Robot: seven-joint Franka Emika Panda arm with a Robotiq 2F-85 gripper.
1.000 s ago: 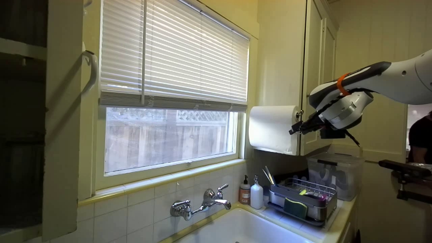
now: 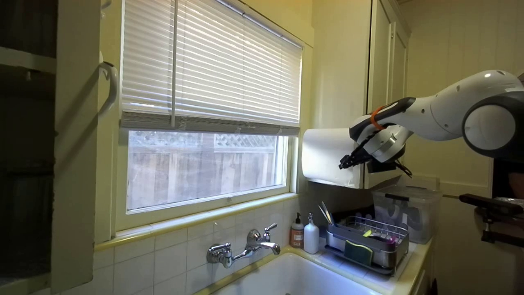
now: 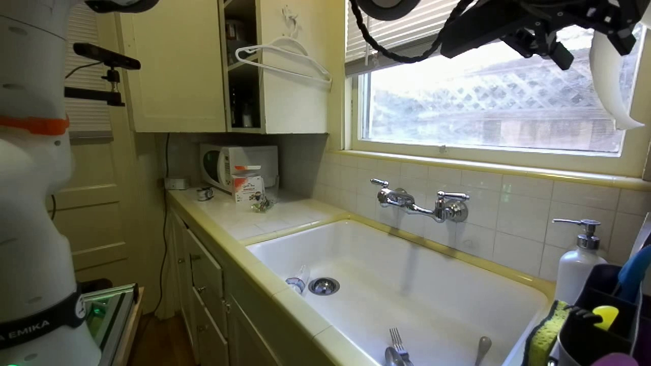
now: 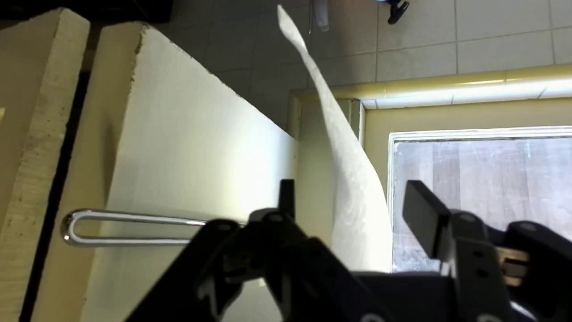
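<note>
A white paper towel roll point(image 2: 330, 156) hangs sideways on the side of the wall cabinet, beside the window. My gripper point(image 2: 349, 162) is in front of the roll's near part. In the wrist view, the gripper is open, with a wide gap between its dark fingers. A hanging sheet of paper towel point(image 4: 360, 198) appears in that gap; whether it touches either finger, I cannot tell. At the top right of the second exterior view, the same curved sheet point(image 3: 610, 82) hangs by the gripper point(image 3: 595, 52).
A dish rack point(image 2: 368, 243) stands below on the counter, with a clear bin point(image 2: 407, 211) behind it. Two soap bottles point(image 2: 310, 236) stand near the faucet point(image 2: 245, 248). The sink point(image 3: 421, 268) holds cutlery. A metal towel holder point(image 4: 134, 228) sticks out at the cabinet.
My arm and gripper have moved left in the first exterior view, from the roll's right end to in front of the roll. The roll stays in place.
</note>
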